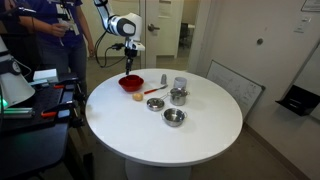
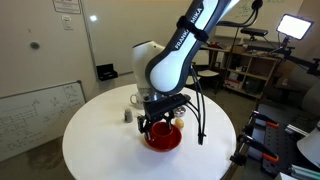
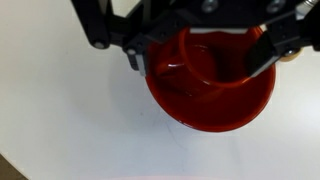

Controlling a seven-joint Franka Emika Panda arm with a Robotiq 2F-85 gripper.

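A red bowl (image 1: 131, 84) rests on the far left part of the round white table, and its wide rim (image 3: 215, 125) fills the middle of the wrist view. Inside it is a red cup (image 3: 222, 62), partly covered by the gripper. My gripper is open, its dark fingers (image 3: 136, 58) apart on either side of the cup. In exterior view 2 the arm reaches down over the bowl (image 2: 163, 143). Whether the fingers touch the cup cannot be told.
A metal bowl (image 1: 174, 117), a small pot (image 1: 179, 97), a smaller metal bowl (image 1: 155, 103), an orange item (image 1: 138, 97) and a clear container (image 1: 181, 82) stand to the right of the red bowl. The table's front (image 1: 150, 140) is clear.
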